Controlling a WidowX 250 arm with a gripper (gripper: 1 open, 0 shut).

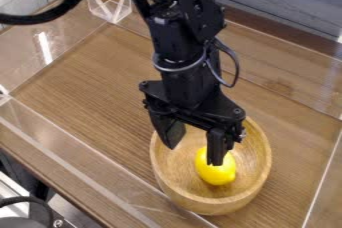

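The black robot gripper [197, 132] hangs over a tan oval bowl [175, 182], its two dark finger parts reaching down to the bowl's back half. It stands open. A yellow object [215, 173], rounded like a lemon, lies in the bowl, below and in front of the right finger. Part of the bowl's back is hidden behind the gripper.
The wooden table [67, 92] is clear to the left and at the right. A small clear plastic item [114, 4] stands at the back left, partly behind the arm. A pale wall runs along the back right.
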